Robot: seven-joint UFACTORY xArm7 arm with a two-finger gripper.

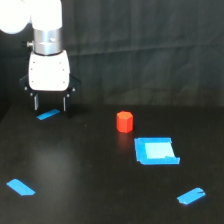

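Observation:
A small red block (124, 122) stands on the dark table, right of the middle in the camera view. To its lower right is a white square (159, 150) edged with blue tape, with nothing on it. My gripper (51, 103) is at the upper left, well away from the block. Its two fingers point down and stand wide apart, with nothing seen between them. Beneath or behind them a strip of blue tape (48, 114) lies on the table.
More blue tape strips mark the table at the front left (20, 187) and front right (191, 196). A black curtain (145, 50) hangs behind. The table between my gripper and the block is bare, and so is the front middle.

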